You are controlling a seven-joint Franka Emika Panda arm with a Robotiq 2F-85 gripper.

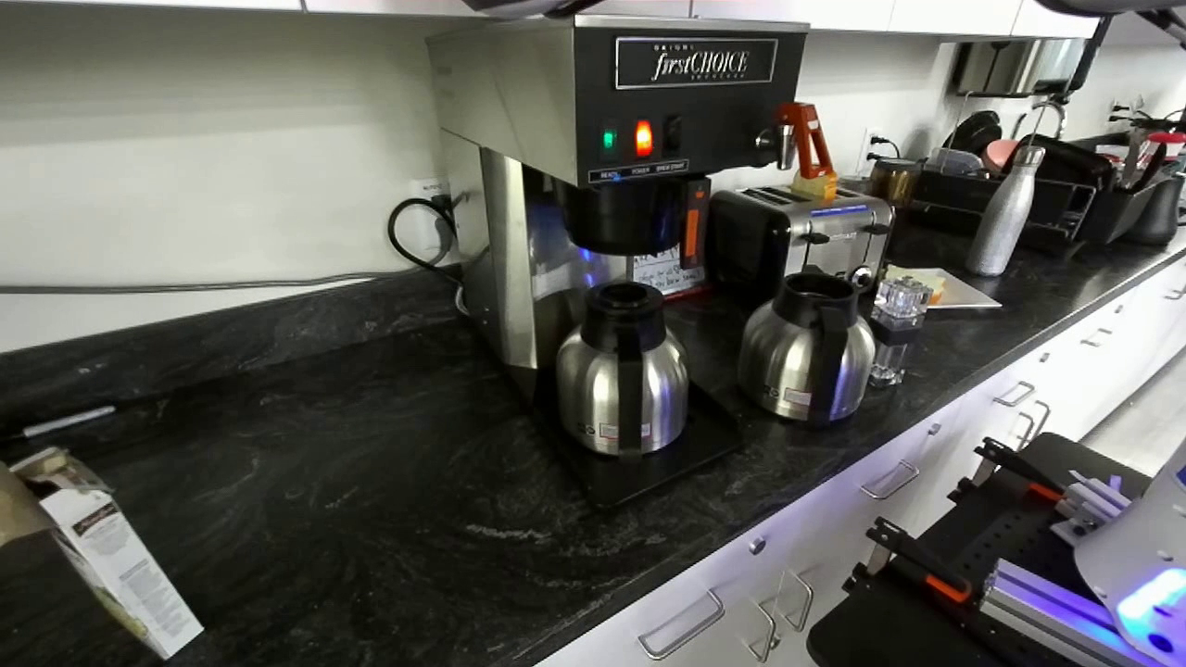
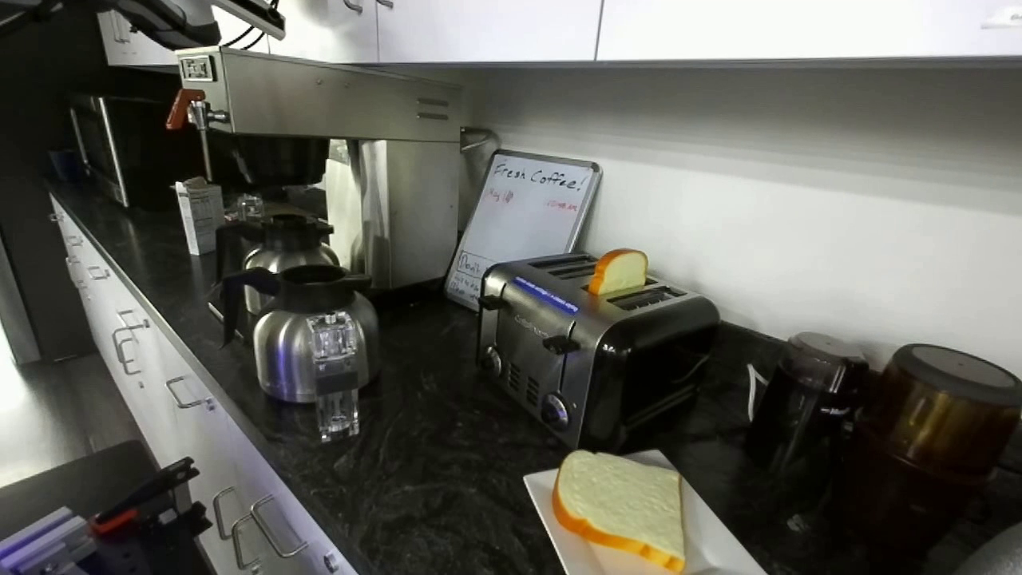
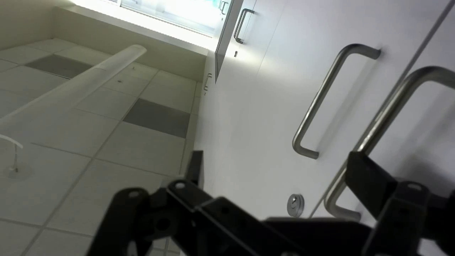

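Note:
In the wrist view my gripper stands open in front of white cabinet doors (image 3: pixel 251 140), its black fingers (image 3: pixel 369 183) wide apart. The nearer metal door handle (image 3: pixel 386 108) passes behind the right finger; whether they touch I cannot tell. Another handle slants across the adjoining door, farther up and to the left. Nothing is held between the fingers. Only part of the dark arm (image 2: pixel 163 17) shows at the top left of exterior view 2, by the upper cabinets (image 2: pixel 479 29).
Below, the counter holds a coffee maker (image 1: pixel 506 100), two steel carafes (image 1: pixel 656 383), a toaster (image 2: pixel 594 335) with bread (image 2: pixel 619 271) in a slot, a plate (image 2: pixel 704 522) with a slice on it, and a white carton (image 1: pixel 122 556). The counter's left part is mostly clear.

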